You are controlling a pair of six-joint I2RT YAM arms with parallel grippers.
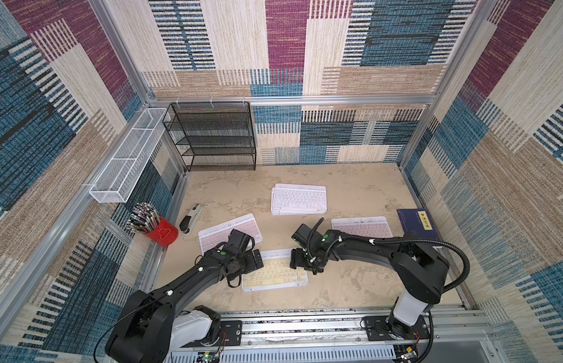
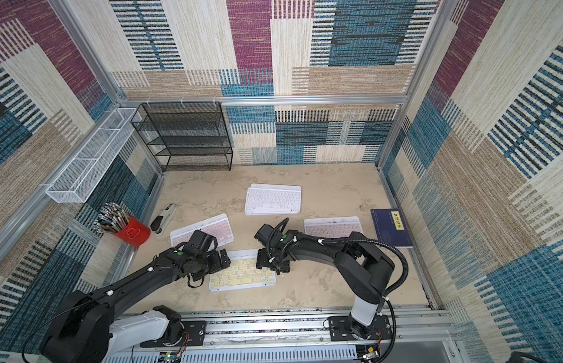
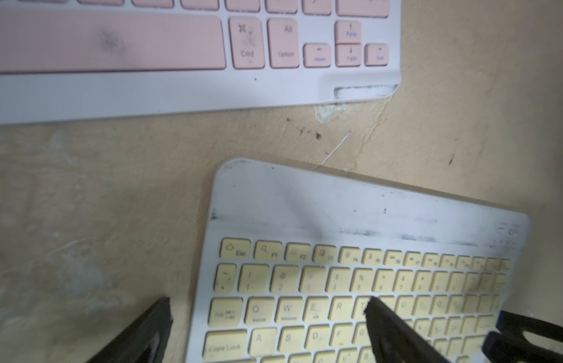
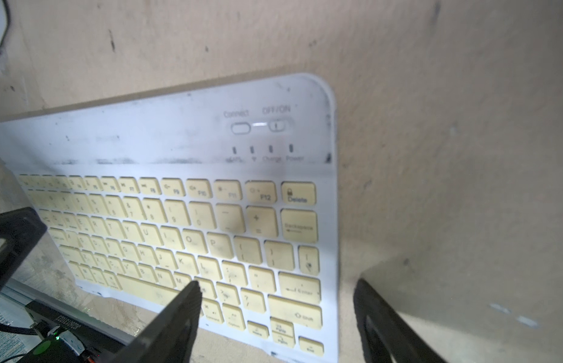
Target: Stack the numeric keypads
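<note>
A white keyboard with yellow keys point(image 1: 274, 271) lies flat at the front centre of the table. Over its left end my left gripper stands open, one finger off the left edge and the other above the keys. At its right end my open right gripper has one finger over the keys and one past the right edge. Neither touches it visibly. Farther back, white keyboards point(image 1: 299, 199) lie stacked, the upper one slightly offset. A pink-keyed keyboard point(image 2: 204, 230) lies tilted at left, partly behind the left arm; another pink-keyed keyboard point(image 2: 332, 227) lies at right.
A blue book point(image 1: 417, 222) lies at the right edge. On the left stand a red pencil cup point(image 1: 165, 232) and a black-and-white handheld item point(image 1: 190, 218). A black wire rack point(image 1: 212, 136) is at the back left. Bare table surrounds the stack.
</note>
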